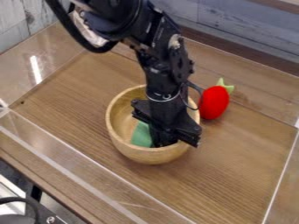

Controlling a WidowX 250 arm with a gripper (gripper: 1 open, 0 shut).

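Observation:
My black gripper [166, 124] reaches down into a light wooden bowl [121, 138] at the middle of the table. A green object [142, 135] lies in the bowl, partly hidden behind the gripper. The gripper's fingertips are hidden, so I cannot see whether anything is between them. A red object with a green top [214, 102] lies just right of the bowl, toward the back.
The wooden table [70, 105] is clear on the left and at the front right. A pale plank wall [233, 26] runs along the back. Black cables hang at the front left corner.

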